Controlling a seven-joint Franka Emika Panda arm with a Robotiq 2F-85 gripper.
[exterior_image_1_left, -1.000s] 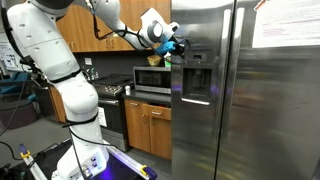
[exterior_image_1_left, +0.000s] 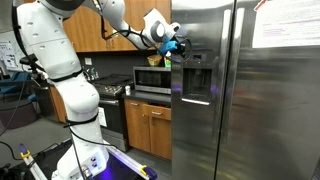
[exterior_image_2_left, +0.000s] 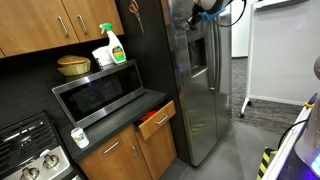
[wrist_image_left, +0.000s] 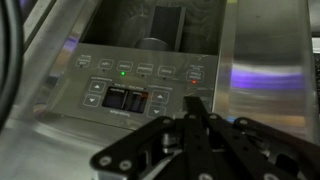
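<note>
My gripper is shut, with nothing showing between its dark fingers, at the lower right of the wrist view. In front of it is the control panel (wrist_image_left: 130, 88) of the fridge's dispenser, with small buttons, green and red lights and a dark display. Above the panel lies the dark dispenser recess (wrist_image_left: 155, 22). The steel fridge (exterior_image_1_left: 200, 125) stands tall in exterior view 1, its doors closed. There the gripper (exterior_image_1_left: 183, 46) is high up beside the dispenser; whether it touches the panel I cannot tell.
Left of the fridge, a microwave (exterior_image_2_left: 100, 98) stands on the dark counter, with a spray bottle (exterior_image_2_left: 116, 44) and a basket (exterior_image_2_left: 73, 66) on top. One drawer (exterior_image_2_left: 155, 122) is partly pulled out. Open floor (exterior_image_1_left: 140, 165) lies before the cabinets.
</note>
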